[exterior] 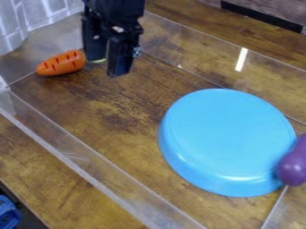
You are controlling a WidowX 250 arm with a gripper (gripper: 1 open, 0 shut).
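My black gripper (106,54) hangs at the top left of the camera view, over the wooden floor of the clear-walled tray; whether its fingers are open or shut is unclear. An orange toy carrot (60,63) lies just left of it, its green top partly hidden behind the gripper.
A large blue round lid or plate (221,139) covers the right middle, with a purple object (292,161) at its right edge. A blue item (6,213) sits outside the tray at bottom left. The wooden surface in the centre and upper right is clear.
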